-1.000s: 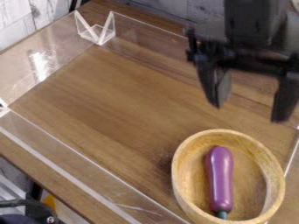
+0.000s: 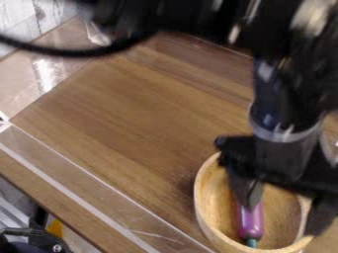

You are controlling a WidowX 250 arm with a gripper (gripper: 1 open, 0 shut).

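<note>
A purple eggplant-like toy (image 2: 250,222) with a green tip lies in a tan bowl (image 2: 211,204) at the lower right. My gripper (image 2: 275,183), dark and blurred, hangs down over the bowl with its fingers apart at its rim and inside it, the left one over the toy and the other well to the right. The toy's upper part is partly hidden by the gripper.
The wooden tabletop (image 2: 119,119) left of the bowl is clear. A clear plastic strip runs along the lower left edge. The dark arm covers much of the top of the view.
My gripper has moved down from above and behind the bowl into it, over the toy, hiding part of both. The bowl and toy stay put.
</note>
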